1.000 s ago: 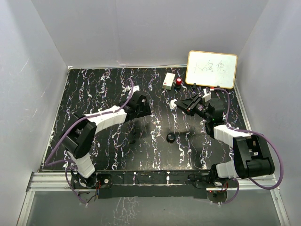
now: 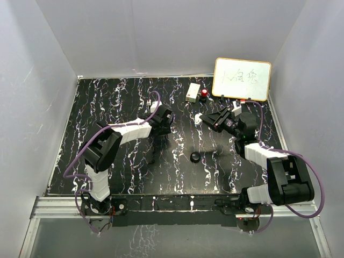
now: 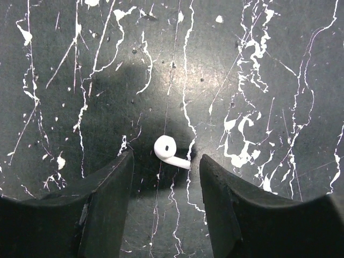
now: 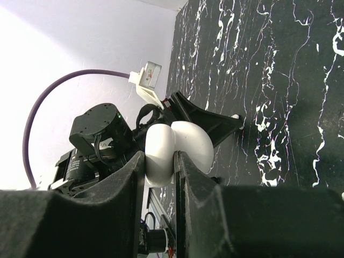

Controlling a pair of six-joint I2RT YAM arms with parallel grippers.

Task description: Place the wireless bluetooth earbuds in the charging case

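A white earbud (image 3: 165,146) lies on the dark marble table in the left wrist view, between and just beyond the fingertips of my left gripper, which stands open above it with nothing between its fingers. My right gripper is shut on the white charging case (image 4: 193,145), whose lid seems raised; in the top view the case (image 2: 198,119) is held up at the right of the table's middle.
A pale box (image 2: 192,92), a red-capped bottle (image 2: 203,95) and a whiteboard (image 2: 241,79) stand at the back right. A black round object (image 2: 195,157) lies front centre. Walls enclose the table.
My left arm has shifted slightly, its elbow moving rightward and toward the back while the wrist turns. The right arm and the case stay still.
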